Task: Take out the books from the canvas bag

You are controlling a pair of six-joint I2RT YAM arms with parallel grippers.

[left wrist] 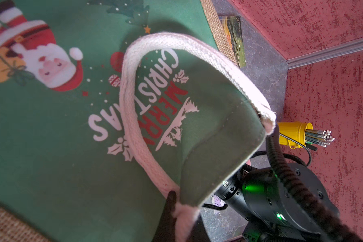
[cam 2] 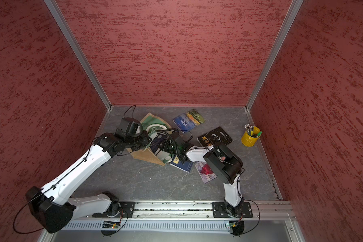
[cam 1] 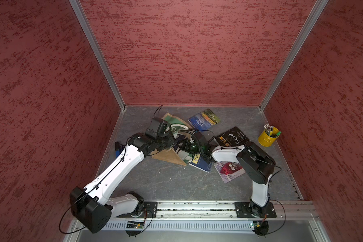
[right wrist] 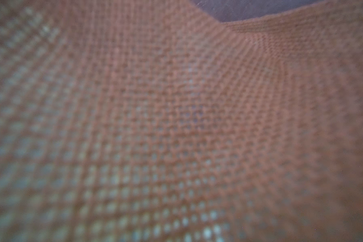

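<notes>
The canvas bag [cam 1: 168,156] lies at the left middle of the table, burlap outside and green with Christmas print on one face [left wrist: 88,161]. In the left wrist view, my left gripper is shut on the white rope handle [left wrist: 127,88], lifting the bag's mouth edge. A dark book [cam 2: 157,141] shows inside the open mouth. My right gripper [cam 2: 164,143] reaches into that mouth from the right, beside the dark book. Its fingers are hidden, so I cannot tell how they stand. Blurred burlap [right wrist: 181,121] fills almost the whole right wrist view.
Loose books lie right of the bag: a blue-green one [cam 1: 204,119], a black one [cam 1: 232,136], a blue one [cam 1: 200,165] partly under the right arm, and a purple-red one [cam 1: 230,171]. A yellow pencil bucket [cam 1: 266,139] stands far right. The front left table is clear.
</notes>
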